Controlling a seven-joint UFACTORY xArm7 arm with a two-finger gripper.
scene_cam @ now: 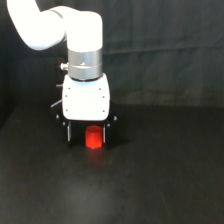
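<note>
A small red block point(94, 137) rests on the black tabletop, below the white arm. My gripper point(87, 134) points down over it, with its two thin fingers spread apart. A dark gap shows between the left finger point(69, 132) and the block. The right finger stands close by the block's right side; whether it touches cannot be made out. Seen from here, the block lies in line with the space between the fingers, nearer the right one. How far it is in depth from the fingers is hard to judge.
Dark, bare tabletop point(165, 165) stretches to the right and in front, free of other objects. A black curtain point(165, 60) hangs behind the table.
</note>
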